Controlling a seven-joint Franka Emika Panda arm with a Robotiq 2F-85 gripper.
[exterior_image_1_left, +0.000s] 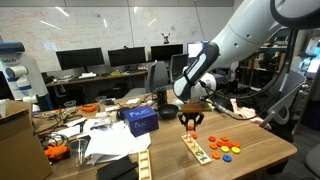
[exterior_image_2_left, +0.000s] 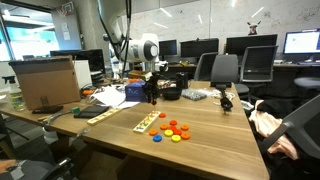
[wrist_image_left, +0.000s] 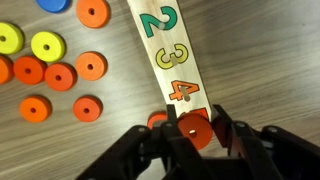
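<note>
A pale wooden number board (wrist_image_left: 172, 45) with 2, 3 and 4 showing runs from the top centre of the wrist view down to my gripper. An orange-red disc (wrist_image_left: 195, 131) lies between the fingers at the board's lower end. It hides what is beneath it, and whether the fingers grip it does not show. Another red disc (wrist_image_left: 157, 119) peeks out just left of it, partly covered by the gripper. In exterior view 1, the gripper (exterior_image_1_left: 190, 119) points down above the far end of the number board (exterior_image_1_left: 196, 150).
Loose red, orange, yellow and blue discs (wrist_image_left: 92, 66) lie on the table left of the board in the wrist view. A second wooden strip (exterior_image_1_left: 145, 164), a blue box (exterior_image_1_left: 141, 120) and papers (exterior_image_1_left: 112, 142) are farther left in exterior view 1. Bare table lies to the right of the board in the wrist view.
</note>
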